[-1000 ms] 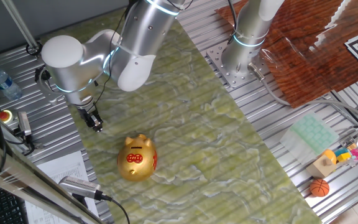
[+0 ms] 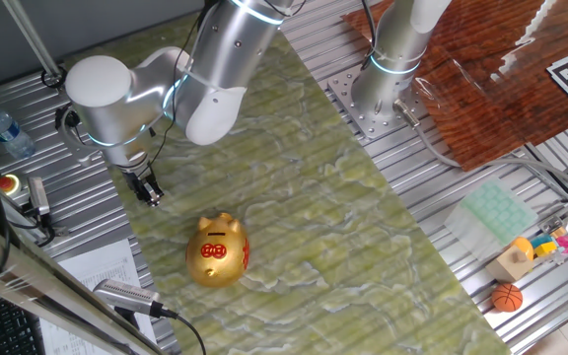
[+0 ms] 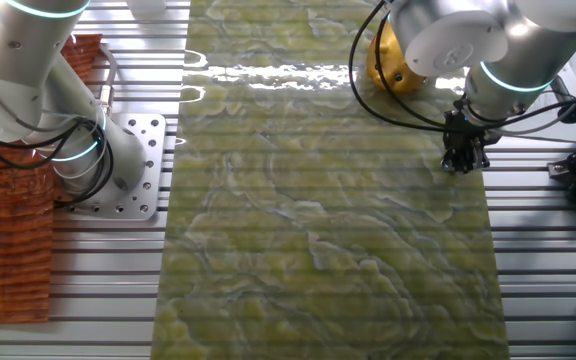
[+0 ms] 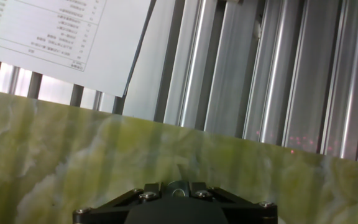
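A gold piggy bank (image 2: 217,254) with red markings and a dark slot on top stands on the green marbled mat (image 2: 314,237). In the second exterior view the arm partly covers the piggy bank (image 3: 393,65). My black gripper (image 2: 154,200) hangs over the mat's edge, up and left of the piggy bank in the first exterior view and apart from it. In the wrist view its fingers (image 4: 149,195) come close together at the bottom. A small greyish shape shows between them; whether it is held or part of the gripper is unclear.
A printed sheet (image 4: 67,37) lies on the ribbed metal table (image 4: 229,74) beside the mat. A water bottle (image 2: 8,131) lies at the left. Across the mat are a pale green box (image 2: 491,212) and a small basketball (image 2: 507,298). Most of the mat is clear.
My gripper has stayed in place in the first exterior view. The piggy bank has stayed in place.
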